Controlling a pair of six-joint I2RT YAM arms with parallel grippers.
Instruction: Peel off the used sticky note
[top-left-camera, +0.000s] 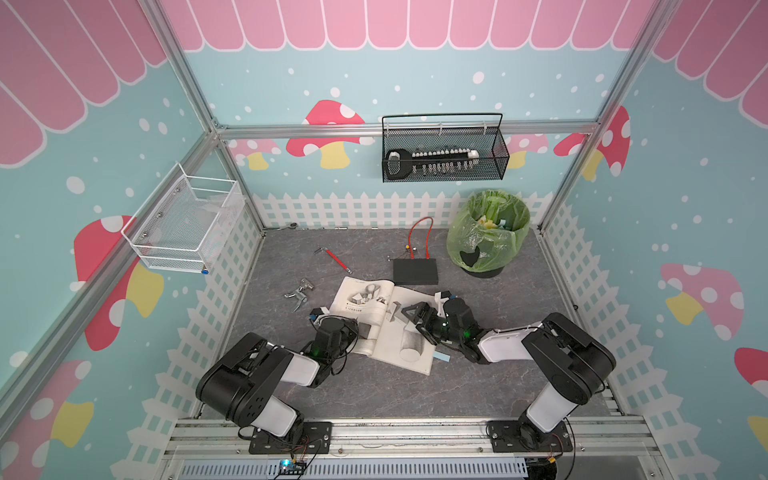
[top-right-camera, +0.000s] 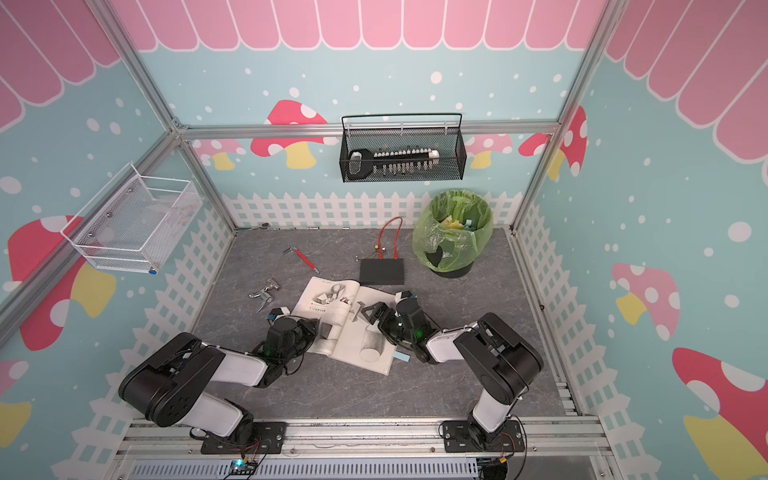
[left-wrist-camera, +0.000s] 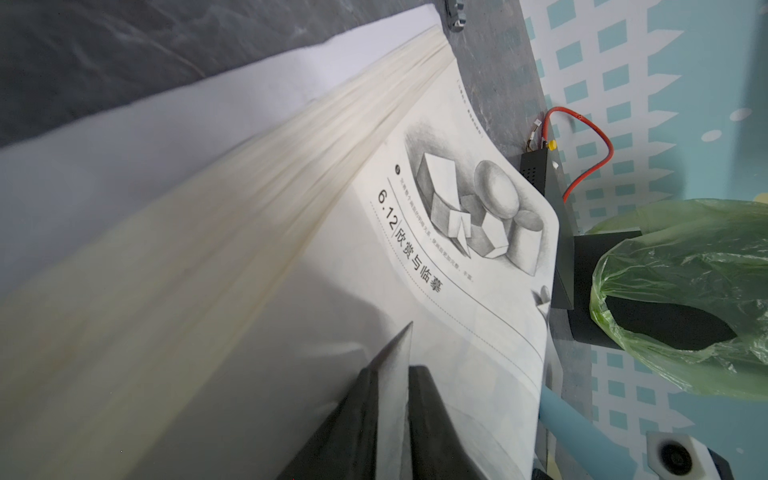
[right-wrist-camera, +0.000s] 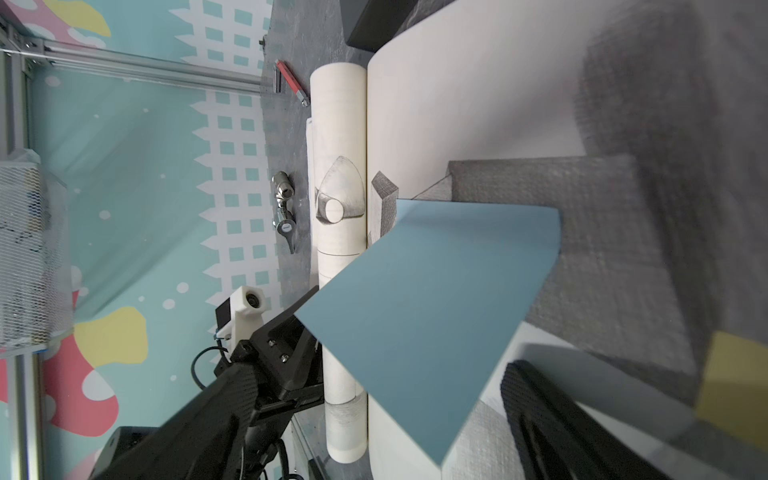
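Note:
An open sketch book (top-left-camera: 362, 305) lies on the table. In the right wrist view a blue sticky note (right-wrist-camera: 432, 312) sits on the right page with its edge lifted, between the fingertips of my open right gripper; part of a yellow note (right-wrist-camera: 736, 376) shows beyond. My left gripper is low over the left page, its fingers apart a little, with a pale folded paper edge between them; whether it grips this is unclear.
A bin with a green bag (top-left-camera: 488, 232) stands at the back right. A black box (top-left-camera: 414, 271), red-handled tool (top-left-camera: 338, 261) and metal fitting (top-left-camera: 300, 292) lie around the book.

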